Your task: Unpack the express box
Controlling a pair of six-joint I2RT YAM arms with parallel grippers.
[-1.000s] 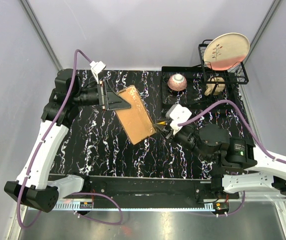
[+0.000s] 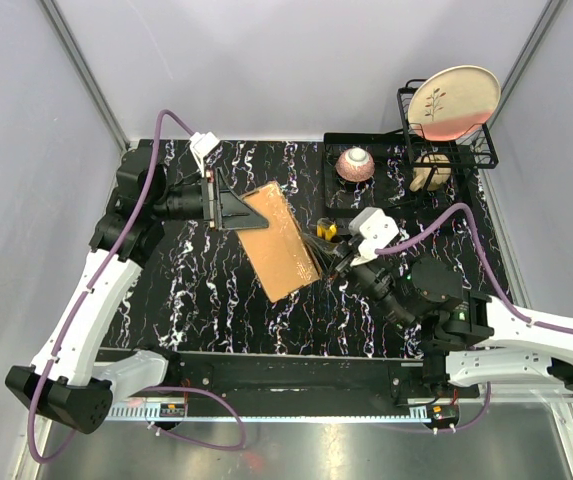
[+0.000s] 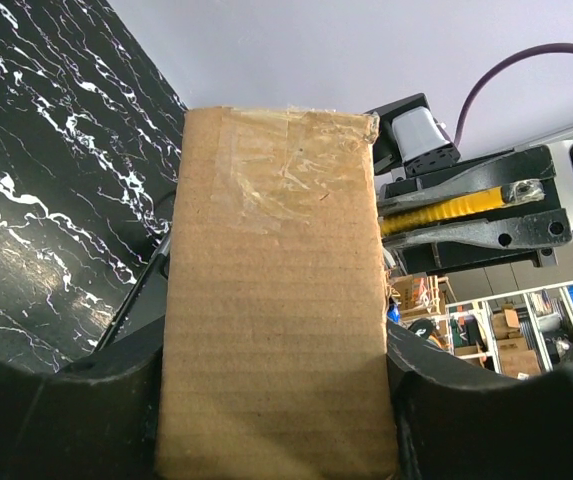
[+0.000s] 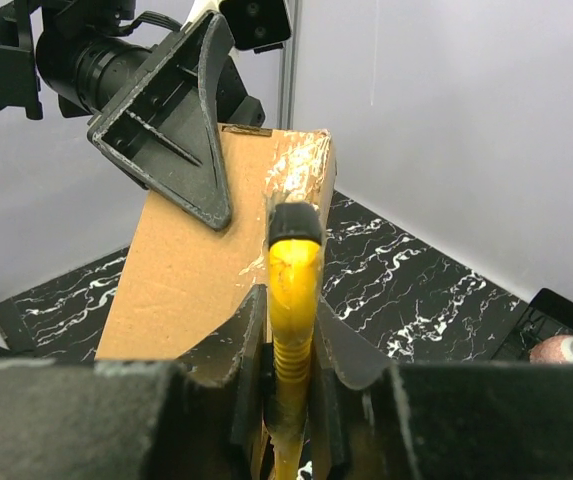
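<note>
A brown cardboard box (image 2: pixel 278 258) hangs tilted above the table, with my left gripper (image 2: pixel 246 212) shut on its upper end. In the left wrist view the box (image 3: pixel 276 300) fills the gap between the fingers, and clear tape shows across its far end. My right gripper (image 2: pixel 324 254) is shut on a yellow-handled cutter (image 4: pixel 293 290) with a black end, close to the box's right edge. From the left wrist the cutter (image 3: pixel 451 210) appears beside the box's taped end. Its blade is hidden, so whether it touches the box I cannot tell.
Behind the right arm stands a black dish rack (image 2: pixel 334 205) with a pink bowl (image 2: pixel 355 165) and a large plate (image 2: pixel 453 104). Black marbled table (image 2: pixel 206 310) lies clear below and left of the box.
Over the last second my right gripper moved slightly to the right. The box and left gripper shifted slightly right and toward the front.
</note>
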